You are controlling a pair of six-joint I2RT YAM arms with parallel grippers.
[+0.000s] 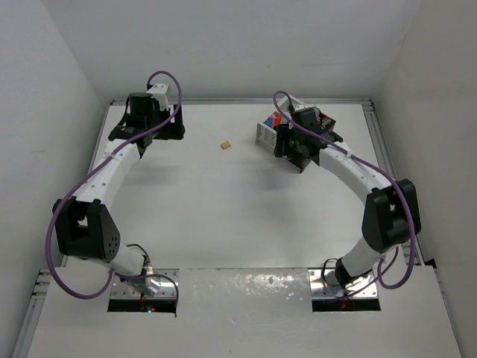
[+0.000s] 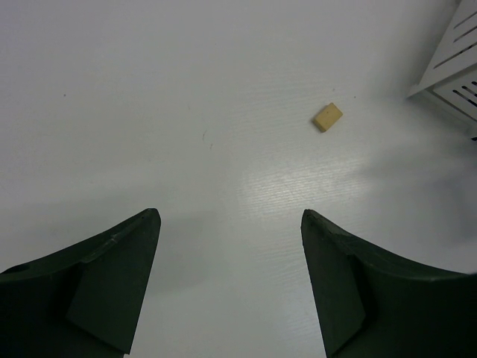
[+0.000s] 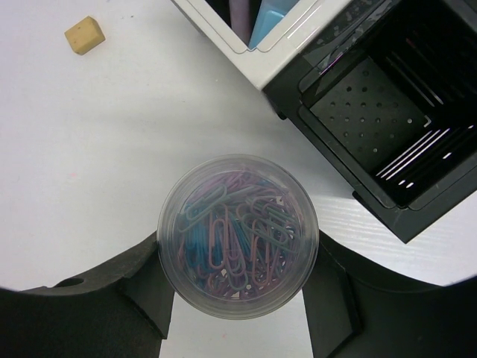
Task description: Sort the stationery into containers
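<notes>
A round clear tub of coloured paper clips (image 3: pixel 237 239) is gripped by my right gripper (image 1: pixel 282 140), its fingers against both sides. Up and to the right of the tub is a black container (image 3: pixel 370 115) with a perforated wall and slots; the part in view is empty. Joined to it is a white container (image 1: pixel 266 136) holding blue and red-orange items. A small tan block (image 2: pixel 328 117) lies alone on the table, left of the containers. My left gripper hangs open over bare table at the left, nothing between its fingers.
The right arm (image 1: pixel 350 168) covers part of the containers from above. The front and middle of the white table (image 1: pixel 223 209) are clear. Walls rise behind and at both sides.
</notes>
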